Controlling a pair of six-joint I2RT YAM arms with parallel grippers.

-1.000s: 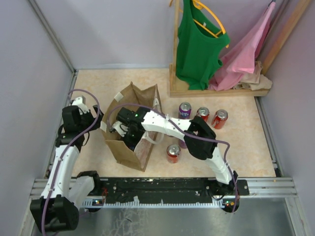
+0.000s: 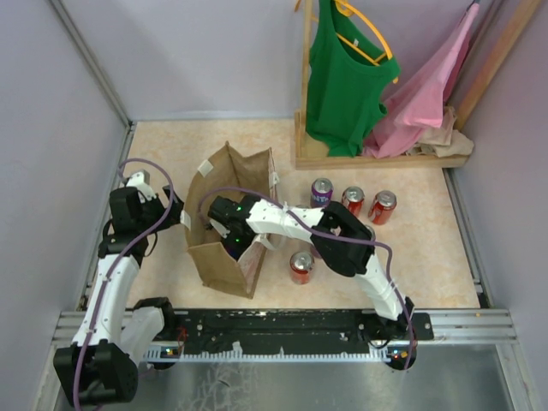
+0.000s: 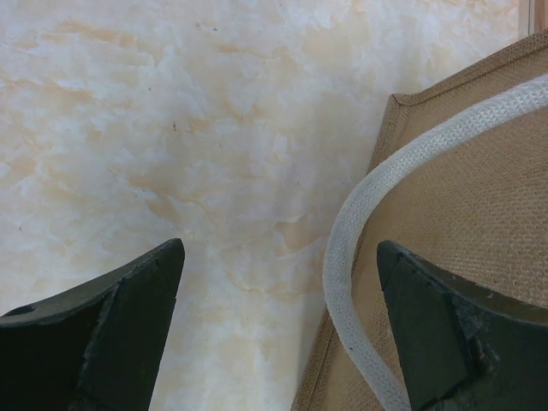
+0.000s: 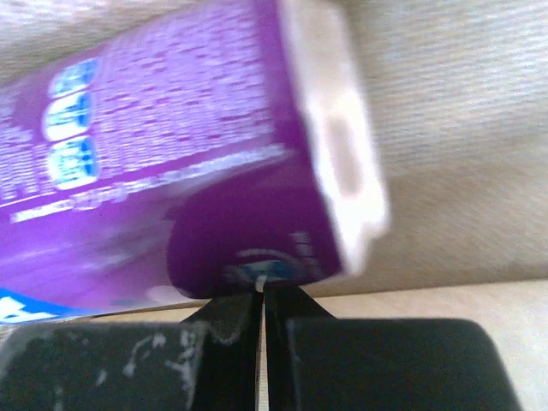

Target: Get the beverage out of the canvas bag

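The open canvas bag [image 2: 222, 272] stands left of centre on the table. A purple can [image 4: 223, 111] lies tilted inside it, filling much of the right wrist view. My right gripper reaches down into the bag, its fingers pressed together at the can's lower edge with nothing visible between them. From above, the arm hides most of the bag's inside. Beside the bag's left wall, my left gripper is open. In the left wrist view the bag's pale handle [image 3: 342, 231] loops close to its right finger.
Right of the bag stand a purple can [image 2: 321, 192] and red cans [image 2: 353, 199]; others are partly under the right arm. A wooden rack [image 2: 342, 160] with hanging clothes stands behind. Free table lies at the right.
My right gripper has shifted slightly right and toward the front within the bag. Its fingers closed right at the edge of the purple can in there, but did not get hold of it. The bag's left wall has moved a little to the right. The left arm has hardly moved.
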